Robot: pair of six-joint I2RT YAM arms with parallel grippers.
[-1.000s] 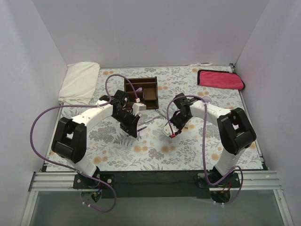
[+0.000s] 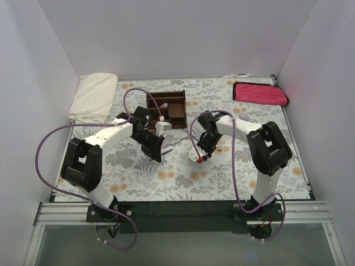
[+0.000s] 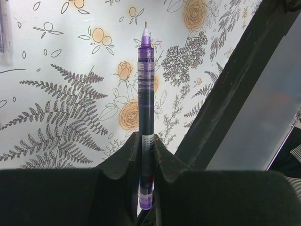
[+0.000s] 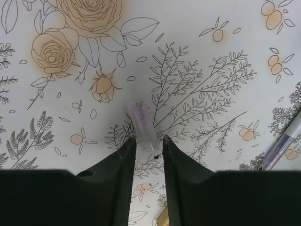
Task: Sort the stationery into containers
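My left gripper is shut on an upright-looking purple pen (image 3: 146, 89), seen along the middle of the left wrist view; in the top view this gripper (image 2: 156, 152) is left of centre, below the wooden organizer (image 2: 176, 101). My right gripper is part open around the near end of a small translucent pale-purple piece (image 4: 143, 123), perhaps a cap or eraser; whether it touches is unclear. Another pen (image 4: 282, 146) lies at the right of the right wrist view, and a yellow item (image 4: 163, 217) at its bottom.
A red pouch (image 2: 259, 93) lies at the back right and a white cloth (image 2: 91, 97) at the back left. Loose pens (image 2: 179, 141) lie between the arms, below the organizer. The front middle of the patterned table is mostly clear.
The right arm has shifted slightly left in the top view. The left arm looks unchanged.
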